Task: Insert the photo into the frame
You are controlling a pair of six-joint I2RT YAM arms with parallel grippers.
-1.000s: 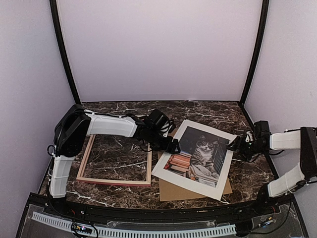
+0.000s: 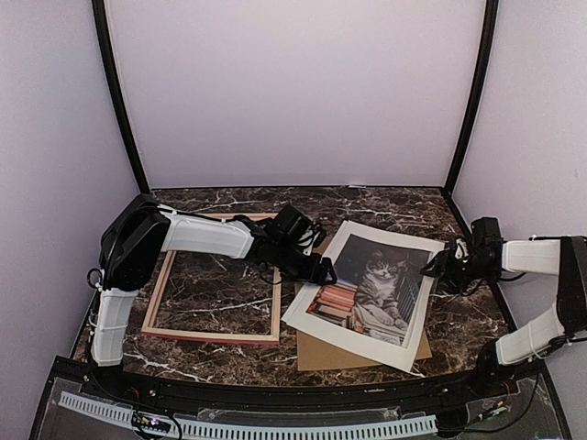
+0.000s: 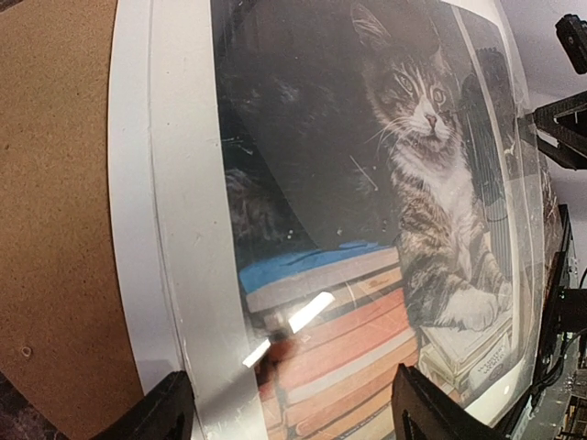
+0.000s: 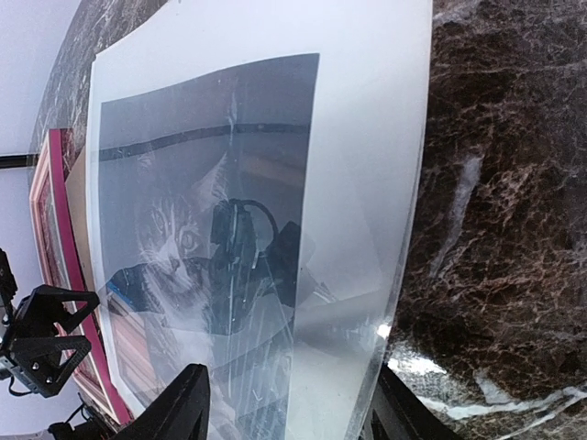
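The photo (image 2: pixel 369 286), a tabby cat beside stacked books with a white border, lies at a slant on the brown backing board (image 2: pixel 316 357). To its left rests the empty wooden frame (image 2: pixel 211 336). At the photo's left edge is my left gripper (image 2: pixel 325 273); its fingers (image 3: pixel 158 412) stand apart, with the white border and book area beyond them in the left wrist view. My right gripper (image 2: pixel 431 267) is at the right edge, its fingers (image 4: pixel 188 403) also apart. In the right wrist view, the photo's border (image 4: pixel 353 192) runs up between them. A glossy surface over the picture shows reflections.
The dark marble table (image 2: pixel 463 335) is bare right of the photo. My left arm (image 2: pixel 206 234) reaches across the wooden frame and covers part of it. A slotted white strip (image 2: pixel 312 431) runs along the front edge. Walls close in the left, back and right.
The photo and backing board have shifted slightly to the right, and the photo's right edge sits a little higher in view. My right arm has moved slightly; the left looks nearly still.
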